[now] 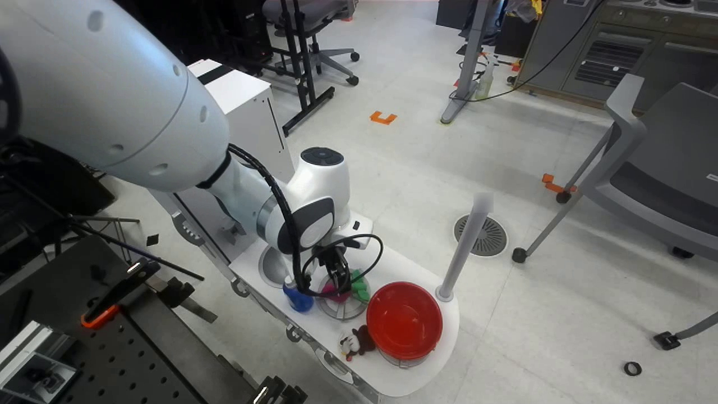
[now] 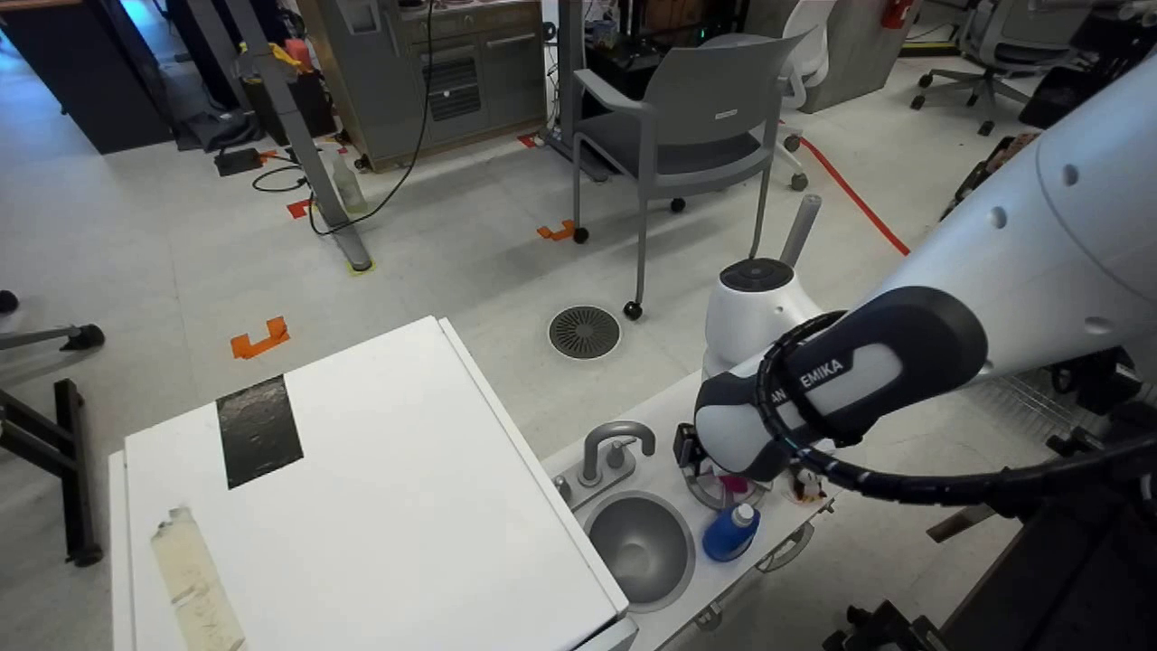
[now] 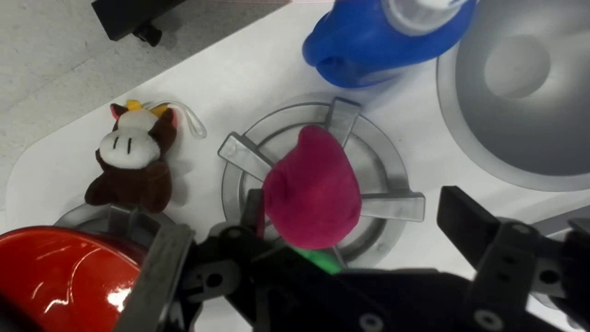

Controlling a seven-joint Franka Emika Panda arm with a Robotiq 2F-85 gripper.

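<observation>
A magenta plush vegetable [image 3: 312, 191] with green leaves [image 3: 321, 260] lies on a grey round burner [image 3: 395, 207]. My gripper is open over it in the wrist view, with the left finger close beside the plush and a wide gap to the right finger. Whether that left finger touches it I cannot tell. Part of the leaves is hidden under the gripper body. In exterior view 1 the hand covers some of the plush, while its green leaves [image 1: 360, 286] show to the right.
A blue bottle [image 3: 376, 44] stands close to the burner, near the grey sink [image 3: 517, 105]. A brown-and-white cow plush [image 3: 132, 160] and a red bowl [image 1: 404, 320] occupy the other side. The faucet [image 2: 613, 450] rises behind the sink.
</observation>
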